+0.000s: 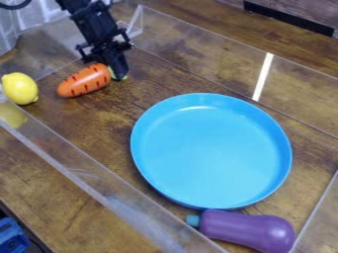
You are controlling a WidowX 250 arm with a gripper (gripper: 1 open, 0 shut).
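My black gripper (109, 57) reaches in from the top left, its fingers low beside the leafy end of an orange toy carrot (85, 81) on the wooden surface. Whether the fingers close on the carrot is hard to tell. A yellow lemon (20, 88) lies to the left of the carrot.
A large blue plate (211, 151) fills the centre right. A purple eggplant (251, 229) lies at the bottom right. A blue object (10, 238) is at the lower left corner. Clear walls edge the area; the upper middle of the surface is free.
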